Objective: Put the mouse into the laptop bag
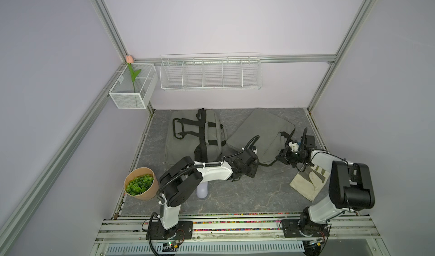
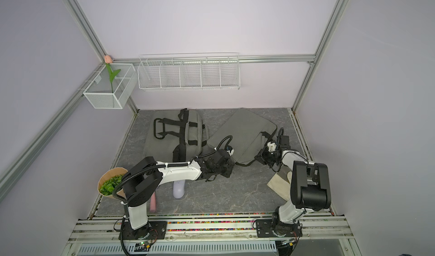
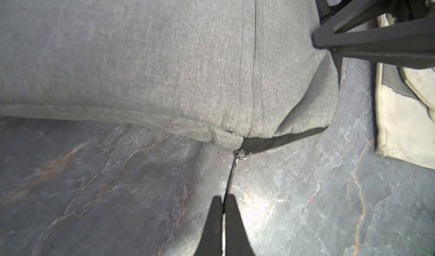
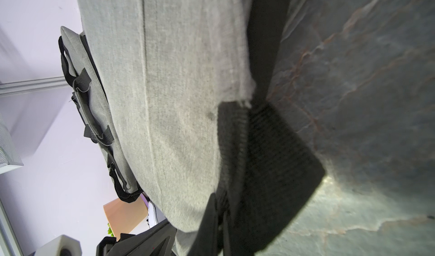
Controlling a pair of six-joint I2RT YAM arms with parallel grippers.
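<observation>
A flat grey laptop bag (image 1: pixel 258 133) lies on the table, its near corner between my two grippers. In the left wrist view, a thin zipper pull (image 3: pixel 232 174) runs from that corner into the tips of my left gripper, which is shut on it. My right gripper is shut at the bag's right side, where the dark fabric edge (image 4: pixel 233 147) runs between its fingertips. The bag's opening is not clearly seen. I cannot make out a mouse in any view.
A second grey bag with black handles (image 1: pixel 185 133) lies at the left. A lavender object (image 1: pixel 202 190) is partly under the left arm. A beige cloth item (image 1: pixel 305 185) lies by the right arm. A plant pot (image 1: pixel 149 193) stands front left. Front centre table is clear.
</observation>
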